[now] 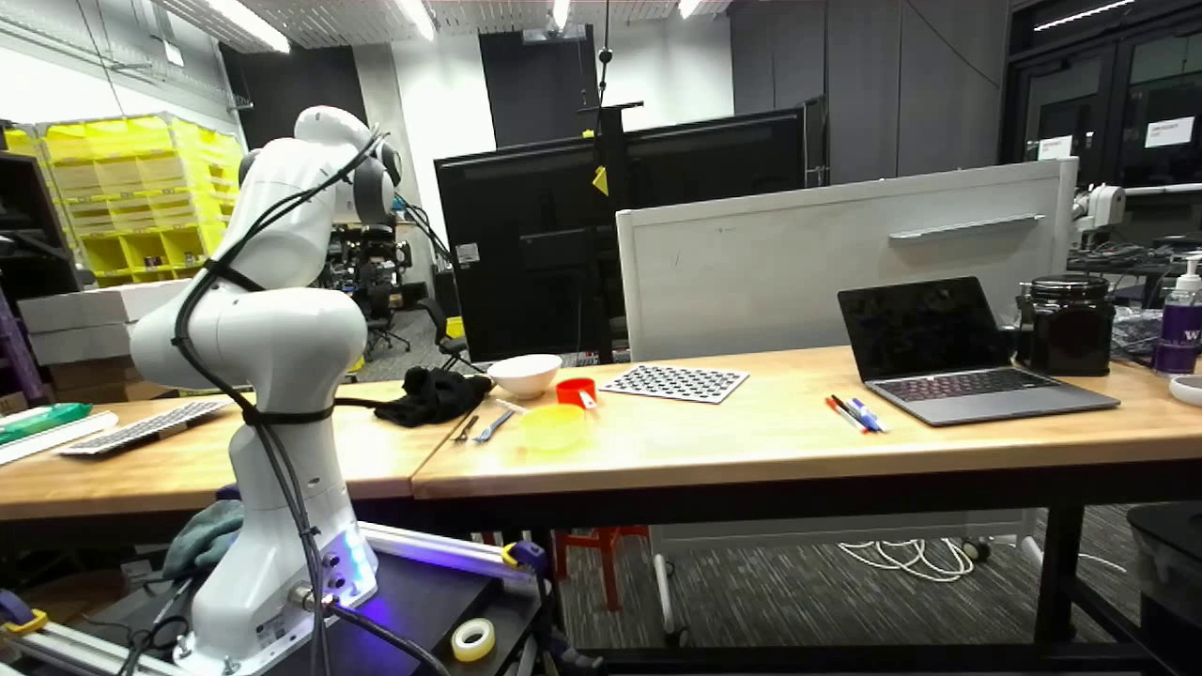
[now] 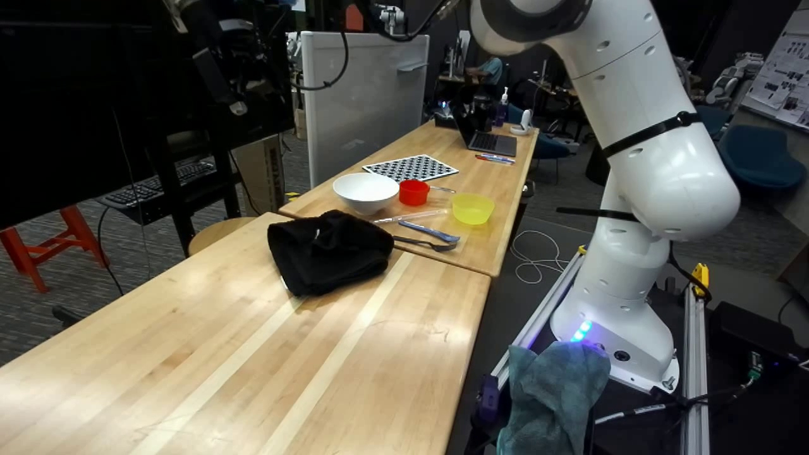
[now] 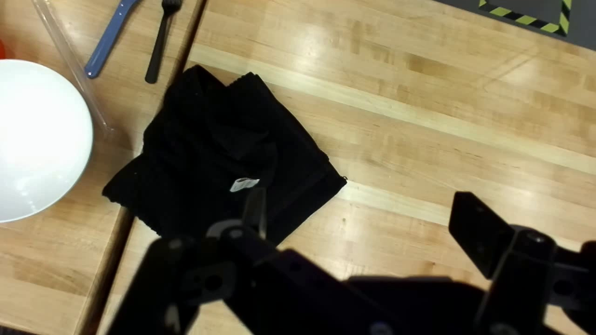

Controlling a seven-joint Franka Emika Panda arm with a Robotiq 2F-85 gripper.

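A crumpled black cloth [image 3: 206, 150] with a small white tag lies across the seam between two wooden tables in the wrist view. It also shows as a dark heap [image 2: 330, 254] in exterior view 2. My gripper is open above the table, its two fingers wide apart and nothing seen between them. The left finger overlaps the cloth's lower edge in the wrist view, while the right one shows over bare wood. In exterior view 2 the dark gripper hangs high at the upper left, well clear of the cloth.
Beside the cloth stand a white bowl [image 2: 365, 192], a red cup [image 2: 413, 193] and a yellow bowl [image 2: 472, 209]. A blue utensil [image 2: 429, 231] and a black fork [image 2: 425, 243] lie close by. Further off are a checkered board [image 1: 676, 383] and a laptop [image 1: 980, 366]. The near table [image 2: 227, 364] is clear in front of the cloth in exterior view 2.
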